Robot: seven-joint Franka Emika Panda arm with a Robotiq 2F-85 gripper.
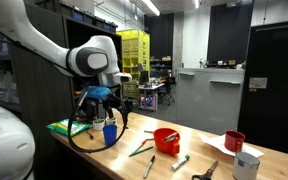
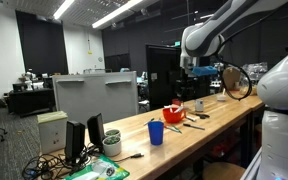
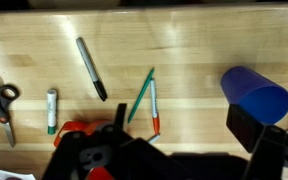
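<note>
My gripper is open above the wooden table, its two dark fingers apart with nothing held between them. A blue cup [image 3: 254, 95] lies at the right of the wrist view, beyond the right finger. Between the fingers, down on the table, are a green pen [image 3: 140, 96] and a red-and-white pen [image 3: 154, 105]. Farther left lies a black marker [image 3: 91, 70]. The red bowl [image 1: 166, 137] stands mid-table; in the wrist view the gripper partly hides it. Exterior view 1 has the blue cup [image 1: 110, 133] upright below the arm.
Scissors [image 3: 2, 102] and a white-and-green marker [image 3: 51, 110] lie at the wrist view's left. A red mug [image 1: 234, 141] and a pale metal mug [image 1: 246, 166] stand at the right. A potted plant [image 2: 112, 143] is near the black speakers.
</note>
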